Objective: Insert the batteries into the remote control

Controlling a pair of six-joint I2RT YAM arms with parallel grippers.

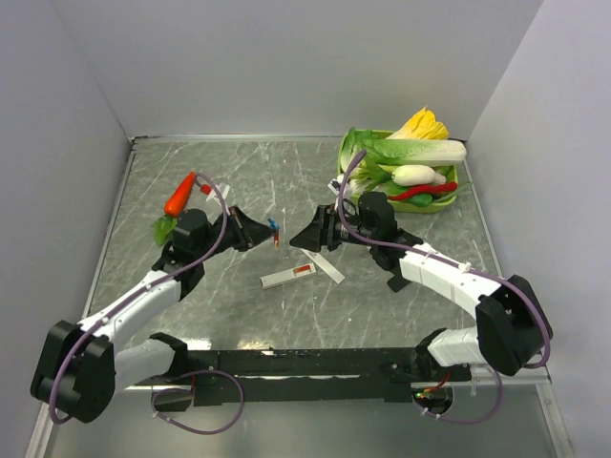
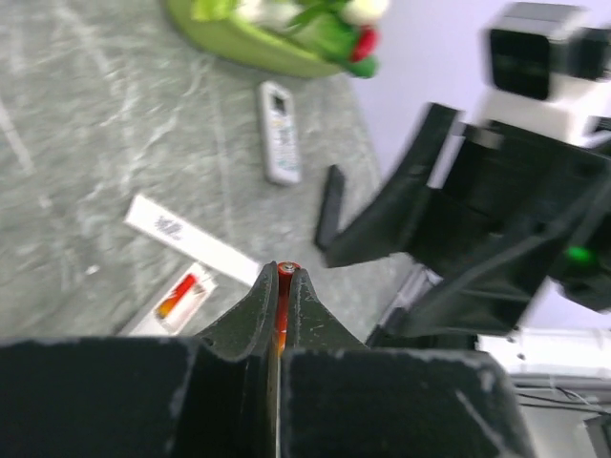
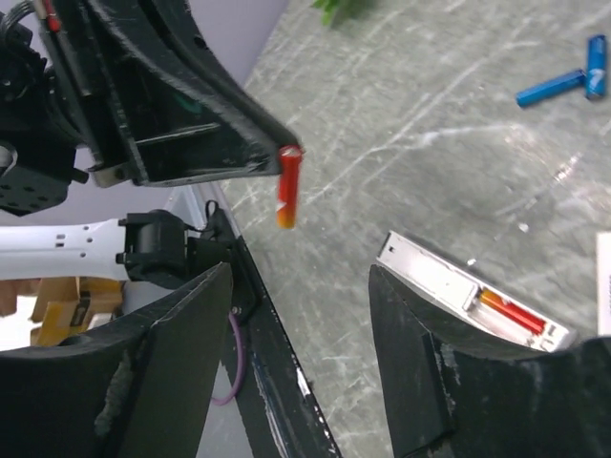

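Observation:
My left gripper (image 1: pixel 273 229) is shut on a red battery with an orange end (image 3: pixel 288 186), which hangs upright above the table. Facing it from the right is my right gripper (image 1: pixel 304 243), its fingers apart and nothing between them in the right wrist view. Below, the white remote control (image 1: pixel 288 276) lies with its battery compartment uncovered; one red battery (image 3: pixel 513 311) sits in it. The long white cover (image 1: pixel 324 266) lies beside the remote. Two blue batteries, one lying across (image 3: pixel 551 88) and one along (image 3: pixel 597 67), rest touching on the table.
A green basket (image 1: pixel 437 204) of vegetables stands at the back right, and a carrot (image 1: pixel 179 195) lies at the back left. Another white remote (image 2: pixel 279 133) and a black object (image 2: pixel 330 205) lie near the right arm. Bare table lies in front of the open remote.

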